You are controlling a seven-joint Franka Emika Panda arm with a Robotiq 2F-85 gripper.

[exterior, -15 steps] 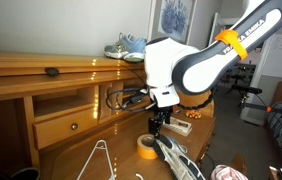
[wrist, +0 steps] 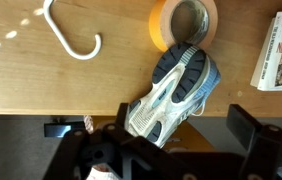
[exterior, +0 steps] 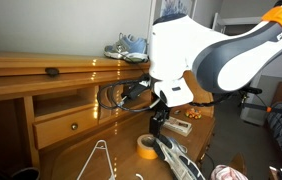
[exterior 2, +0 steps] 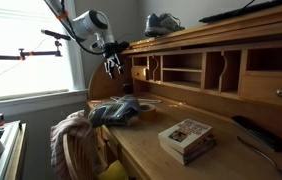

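Note:
Above the desk hangs my gripper, open, with nothing held between its fingers. Beneath it in the wrist view lies a grey and white shoe (wrist: 173, 90), sole turned up, at the desk's front edge. The same shoe (exterior: 178, 158) appears in exterior view 1, below and in front of the gripper. A roll of orange tape (wrist: 184, 22) lies just behind the shoe, close to its sole. To one side rests a white hook-shaped hanger (wrist: 73, 38), only partly in the wrist view.
A book (exterior 2: 185, 140) lies flat on the desk, beside a black object (exterior 2: 259, 132). Another shoe stands on the upper shelf. A chair (exterior 2: 76, 145) with cloth over it is at the front edge. Wood near the hanger is bare.
The arm has shifted up and to the right in exterior view 1, with the gripper a little higher. Objects on the desk have stayed put.

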